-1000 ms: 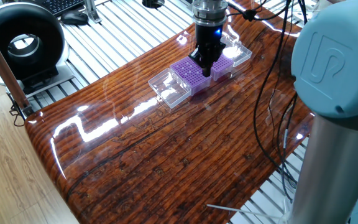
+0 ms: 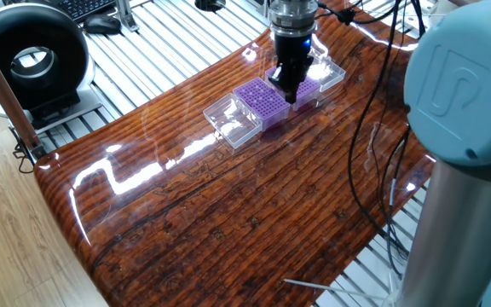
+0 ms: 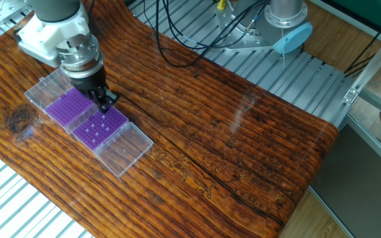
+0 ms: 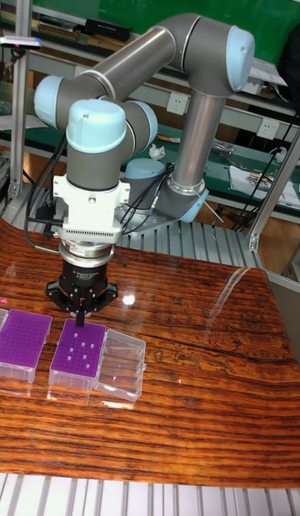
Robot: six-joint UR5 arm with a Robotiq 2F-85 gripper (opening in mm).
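Note:
Two purple racks in clear boxes stand side by side. In exterior view 3, the right rack (image 4: pixel 76 359) holds several small clear tubes near its middle, while the left rack (image 4: pixel 22 337) shows none that I can make out. My black gripper (image 4: pixel 80 320) points down at the back edge of the tube-holding rack. In exterior view 2, the gripper (image 3: pixel 108 104) hangs near that rack's far corner, close to the gap between the boxes. Its fingers are together. Anything small between the tips is too tiny to tell, as is contact with the rack.
An open clear lid (image 3: pixel 126 148) lies flat beside the tube-holding rack, and another lid (image 3: pixel 47 89) is beyond the other rack. Cables (image 2: pixel 358 149) hang by the arm at the right of exterior view 1. Much of the glossy wooden table (image 2: pixel 203 213) is bare.
In exterior view 1, my gripper has shifted slightly right over the last second, toward the gap between the racks. The racks and lids have stayed where they were.

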